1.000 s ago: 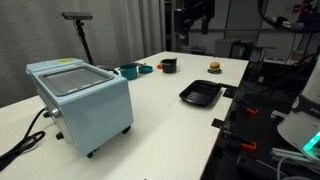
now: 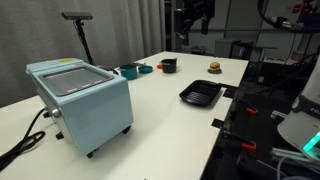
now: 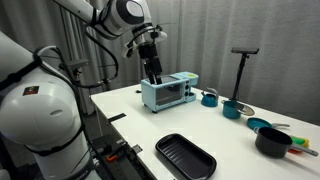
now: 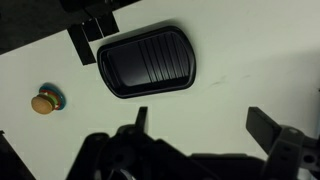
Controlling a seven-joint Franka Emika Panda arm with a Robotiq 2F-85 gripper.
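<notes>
My gripper hangs high over the white table, its two fingers spread wide with only bare table seen between them. In exterior view 1 the gripper [image 2: 194, 38] shows near the top edge, well above the black tray. That tray [image 4: 148, 62] lies flat and empty on the table, ribbed over part of its floor. A toy burger [image 4: 48, 98] sits apart from it, at the left of the wrist view. The light-blue toaster oven [image 2: 92, 108] stands on the table's other side; its front is seen in exterior view 2.
A black pot [image 3: 272, 142], a teal pan [image 3: 232, 108] and a teal pot [image 3: 209, 98] stand along the table, with colourful items near the black pot. Bare table [image 2: 165, 120] lies between oven and tray.
</notes>
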